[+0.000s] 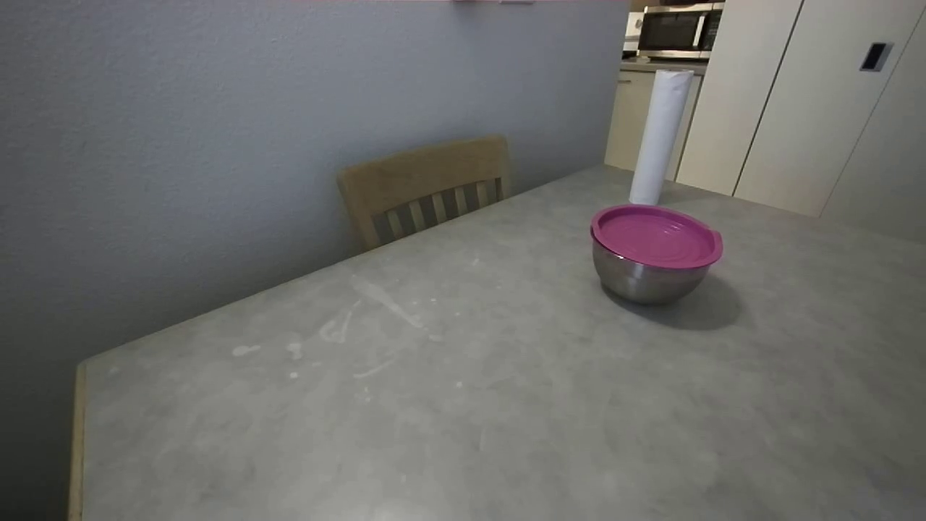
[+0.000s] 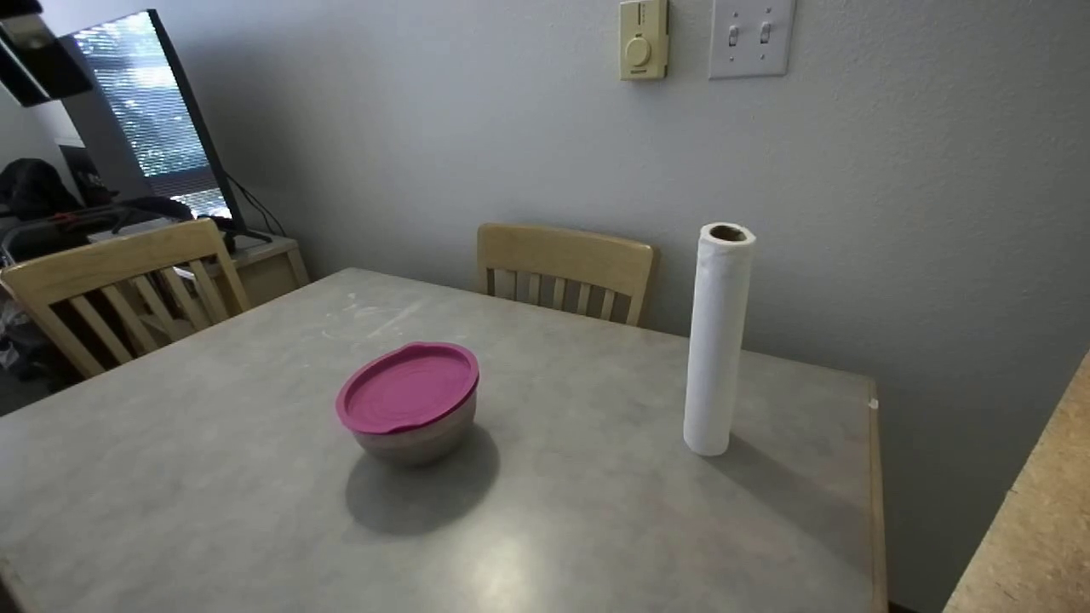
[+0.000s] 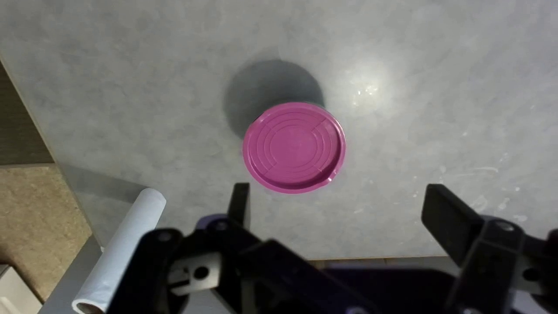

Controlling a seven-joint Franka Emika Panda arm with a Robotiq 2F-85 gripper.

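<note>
A steel bowl (image 1: 644,282) stands upright on the grey table, capped by a pink lid (image 1: 657,236). In exterior view 2 the lid (image 2: 410,388) hides the bowl's inside. From above, the wrist view shows the pink lid (image 3: 294,147) as a full disc, covering nearly all of the bowl. My gripper is open, its fingers wide apart with only bare table seen between them. It hangs high above the table, apart from the bowl. At the upper left corner of exterior view 2 a dark piece shows, perhaps part of the arm.
A tall white paper roll (image 2: 718,342) stands upright near the table's end, apart from the bowl. One wooden chair (image 2: 567,267) is tucked at the wall side, another chair (image 2: 128,291) at the far end. Most of the tabletop (image 1: 486,408) is clear.
</note>
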